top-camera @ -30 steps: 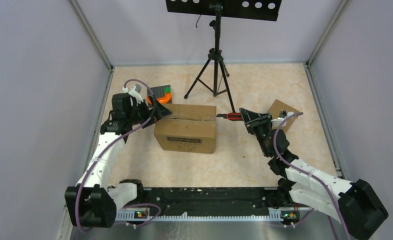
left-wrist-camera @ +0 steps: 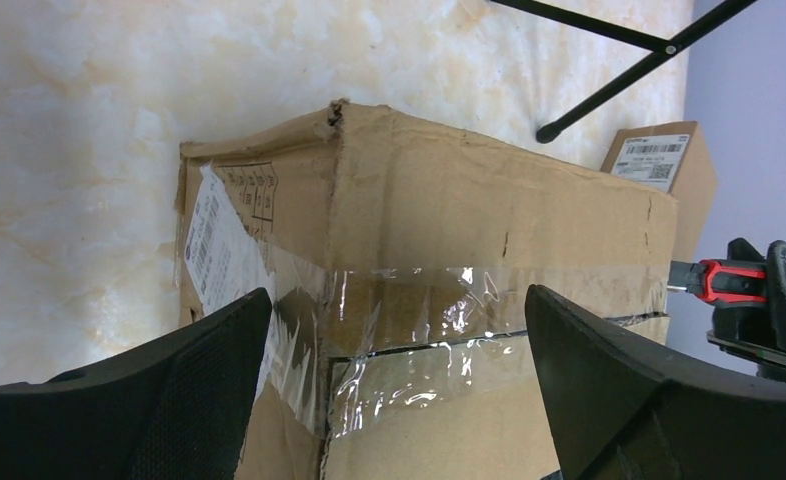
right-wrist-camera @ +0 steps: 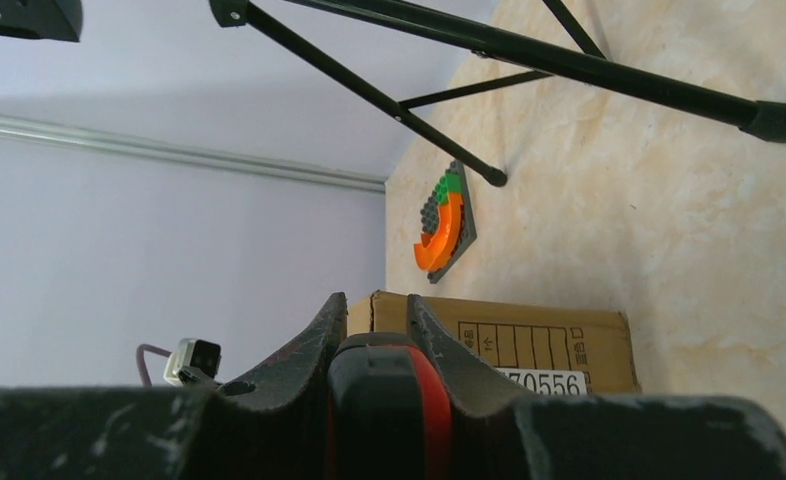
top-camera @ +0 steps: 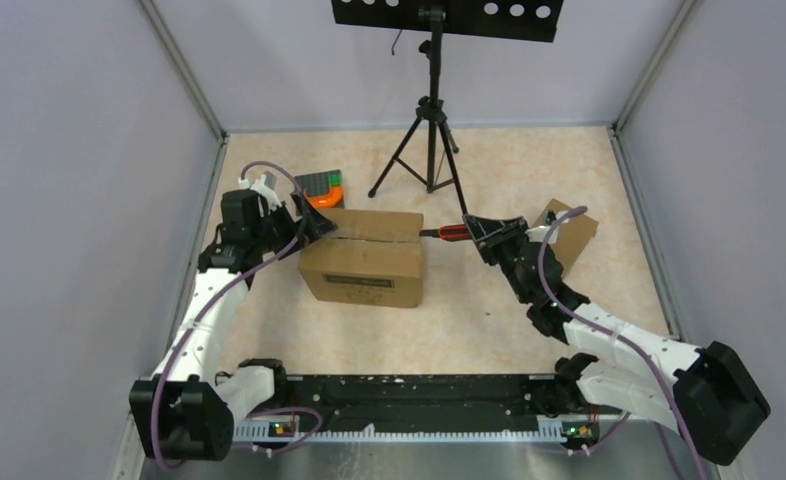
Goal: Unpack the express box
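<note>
A brown cardboard box (top-camera: 361,270) sealed with clear tape (left-wrist-camera: 429,300) along its top seam sits mid-table. My left gripper (top-camera: 314,225) is at its left end, fingers open around that end, as the left wrist view shows from above. My right gripper (top-camera: 474,230) is shut on a red-and-black box cutter (top-camera: 449,232), held horizontally with its blade at the right end of the seam. In the right wrist view the cutter's body fills the space between the fingers; its tip is hidden.
A black tripod stand (top-camera: 431,140) stands behind the box. An orange and green toy on a grey plate (top-camera: 319,185) lies at back left, a smaller cardboard piece (top-camera: 574,240) at right. The front right table is fairly clear.
The box has shifted slightly left. My right gripper with the cutter has moved left with it, and the left gripper has moved very little.
</note>
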